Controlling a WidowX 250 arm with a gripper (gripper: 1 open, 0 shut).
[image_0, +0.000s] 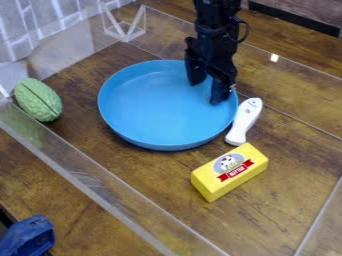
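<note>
The black gripper (206, 72) reaches down from the top of the view to the back right rim of a large blue plate (158, 108). Its fingers stand apart, one over the plate and one at its right edge, with nothing clearly held between them.
A white utensil-like object (245, 121) lies right of the plate. A yellow box (229, 170) sits in front, a green textured object (38, 100) at left, and a blue object (24, 237) at the lower left corner. The wooden table is otherwise clear at right.
</note>
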